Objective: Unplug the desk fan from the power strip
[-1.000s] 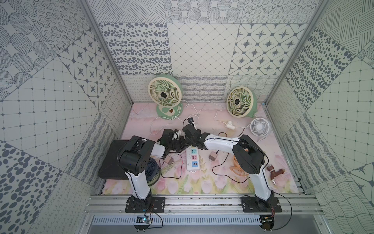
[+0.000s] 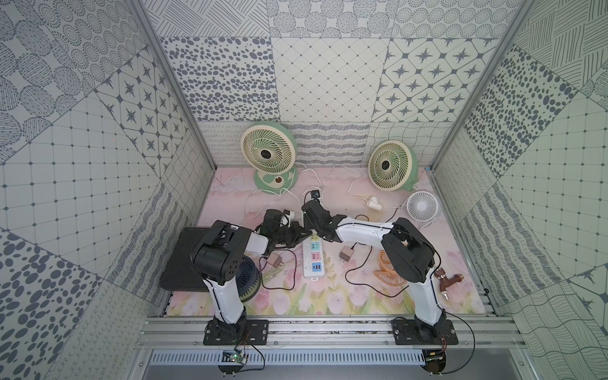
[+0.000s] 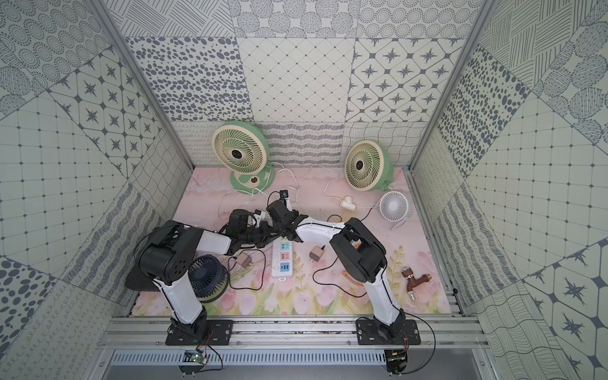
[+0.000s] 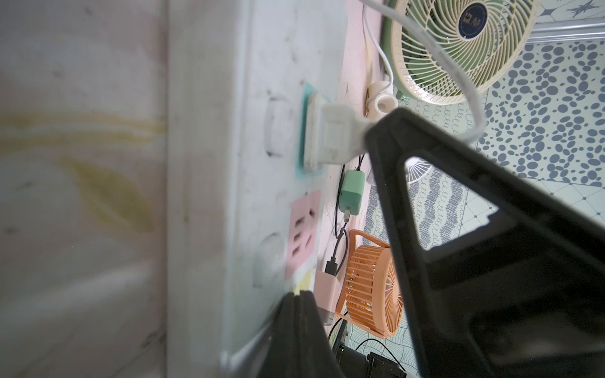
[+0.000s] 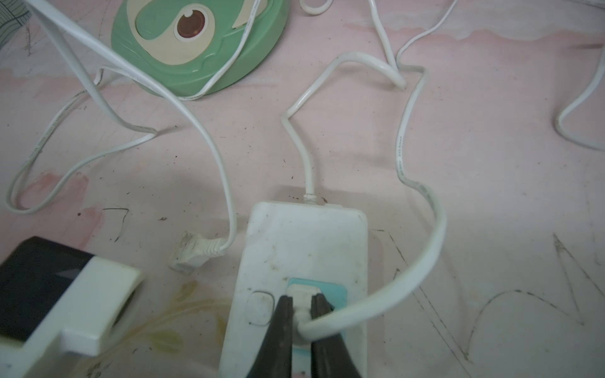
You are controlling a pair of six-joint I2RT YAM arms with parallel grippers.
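The white power strip [image 2: 308, 269] lies lengthwise on the table, its far part hidden under the arms. In the right wrist view a white plug [image 5: 303, 294] sits in a cyan outlet of the strip, its thick cord arching off to the right. My right gripper is shut on this plug. The left wrist view shows the plug [image 4: 339, 133] from the side, standing against the cyan socket, with a black right finger [image 4: 435, 208] at its back. My left gripper is shut at the strip's side, nothing visible between its fingers. Two green desk fans [image 2: 268, 149] stand at the back.
A loose white plug [image 5: 196, 250] lies left of the strip. Several small fans stand around, including a white one [image 2: 422, 206] and a dark blue one [image 2: 247, 278]. Loose cords and pinkish adapters [image 2: 346, 253] flank the strip. A dark flat case [image 2: 181, 258] lies left.
My right gripper has shifted slightly to the right over the strip since one second ago. The left arm stays still.
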